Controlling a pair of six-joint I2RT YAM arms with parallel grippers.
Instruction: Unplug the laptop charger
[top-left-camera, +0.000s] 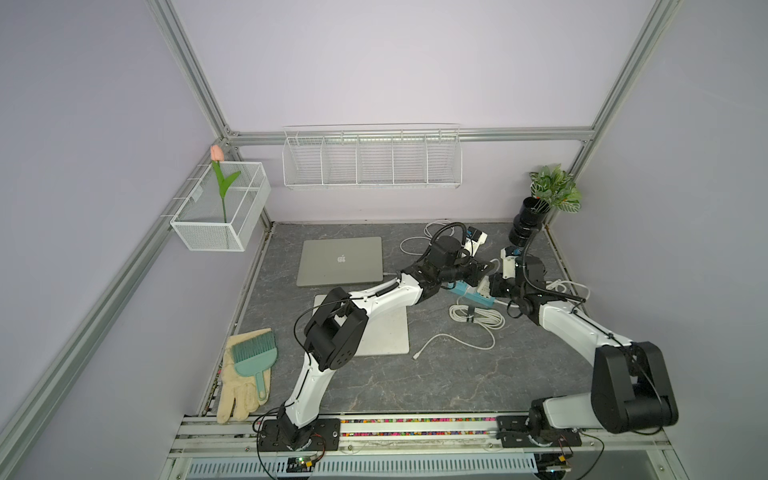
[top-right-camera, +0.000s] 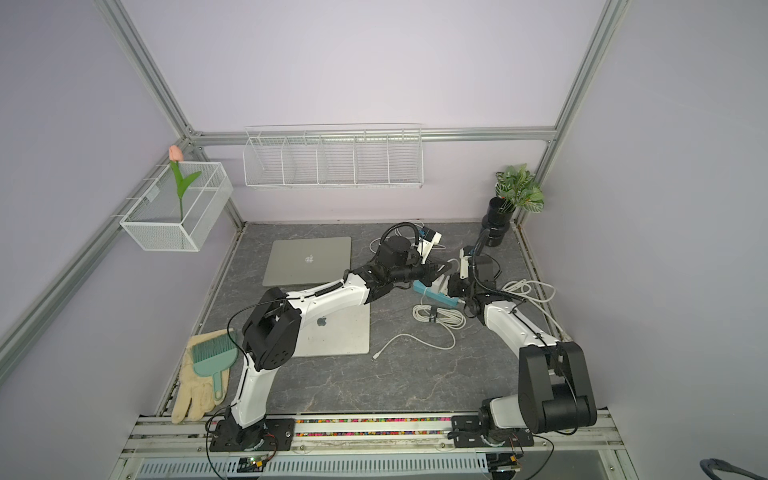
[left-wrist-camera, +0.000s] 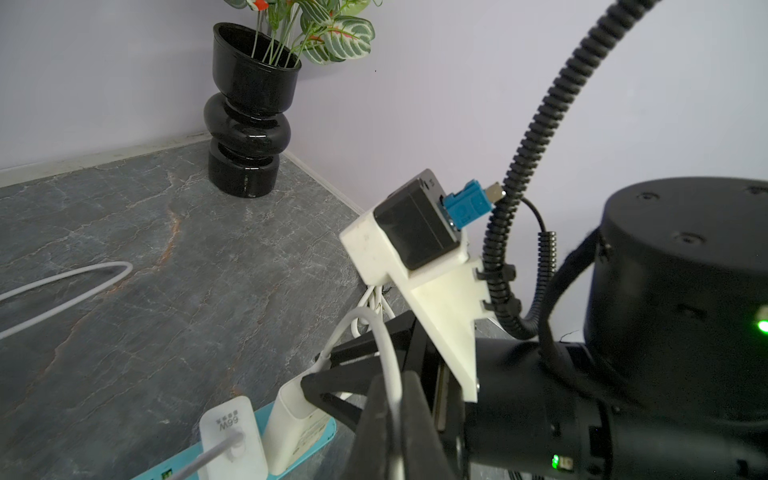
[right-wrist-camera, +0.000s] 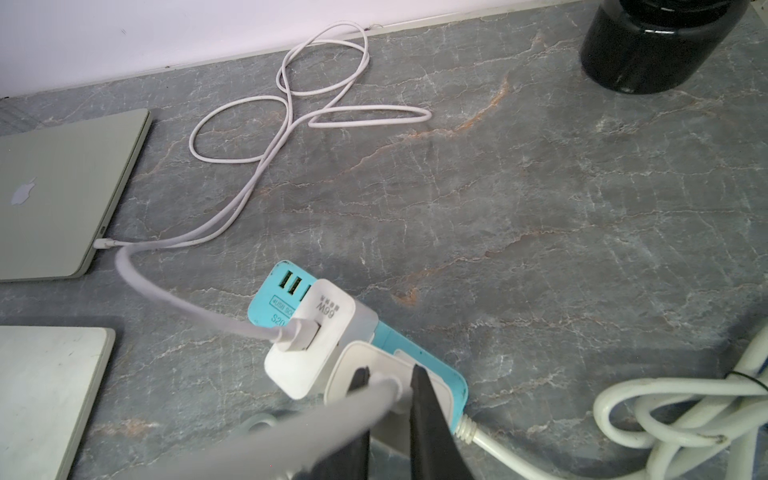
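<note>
A teal power strip (right-wrist-camera: 432, 368) carries a white 66W adapter (right-wrist-camera: 312, 328) and a second white charger (left-wrist-camera: 292, 416), whose white cable loops up from it. My left gripper is shut above the strip, with that cable passing through or over its fingertips. My right gripper is shut on the second charger at the cable end; whether the charger still sits in its socket is unclear.
A closed grey laptop (top-left-camera: 340, 260) and a silver one (top-right-camera: 332, 336) lie left. A black vase (left-wrist-camera: 248, 104) stands back right. Coiled cable (top-left-camera: 476, 320) lies in front of the strip. The back middle is fairly clear.
</note>
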